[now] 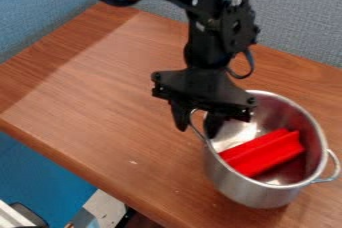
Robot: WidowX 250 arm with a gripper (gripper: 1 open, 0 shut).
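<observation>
A steel pot [254,190] stands on the wooden table at the right, with a red object [263,150] lying inside it. My black gripper [199,122] is at the pot's upper-left rim, its fingers straddling the wall by the left handle, apparently shut on it. The exact contact is partly hidden by the gripper body.
The wooden table [94,102] is clear to the left of the pot. Its front-left edge drops to a blue area, with some white and dark items at the bottom left. A grey padded wall runs along the back.
</observation>
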